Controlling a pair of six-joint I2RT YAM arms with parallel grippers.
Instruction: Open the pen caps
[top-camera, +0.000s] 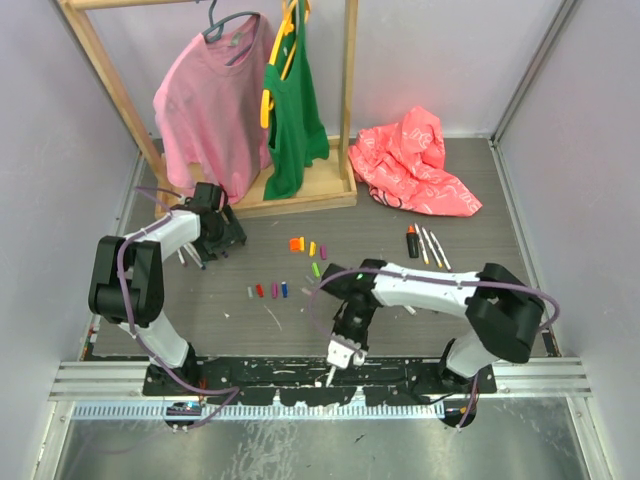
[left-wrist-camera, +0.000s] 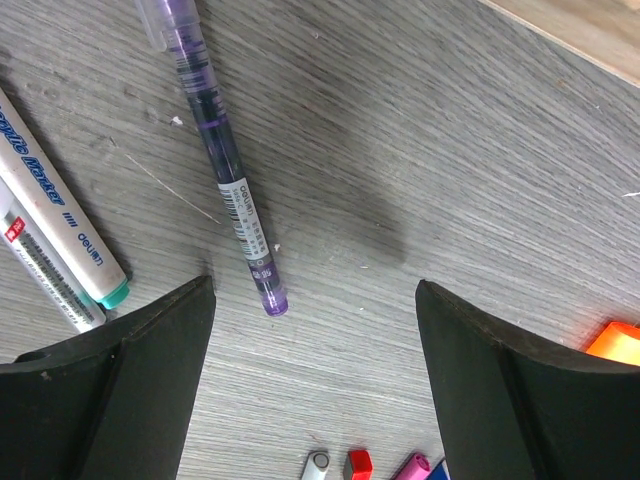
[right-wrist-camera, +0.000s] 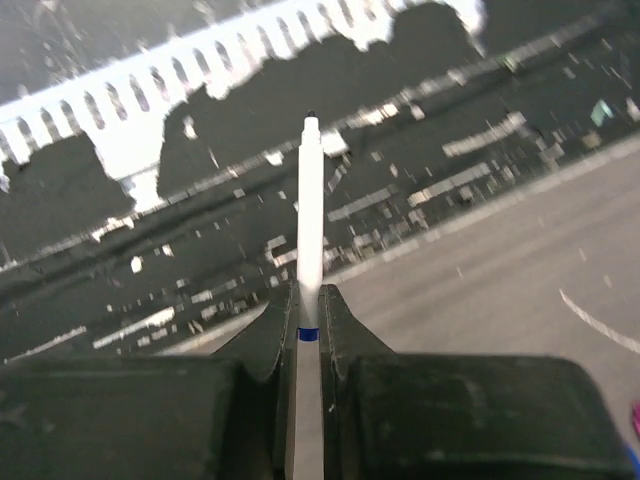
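Observation:
My right gripper is shut on a white pen near its blue-banded end. The pen's far end narrows to a bare dark tip, with no cap on it. In the top view it hangs over the black front edge. At the left, my left gripper stands open above the table, with nothing between its fingers. A dark purple pen lies below it, beside white markers. Small coloured pieces that look like pen caps, such as a magenta one and a green one, lie mid-table.
Behind the left arm stands a wooden rack with a pink shirt and a green top. A crumpled red bag lies at the back right, with several markers in front of it. Table space at the right is partly clear.

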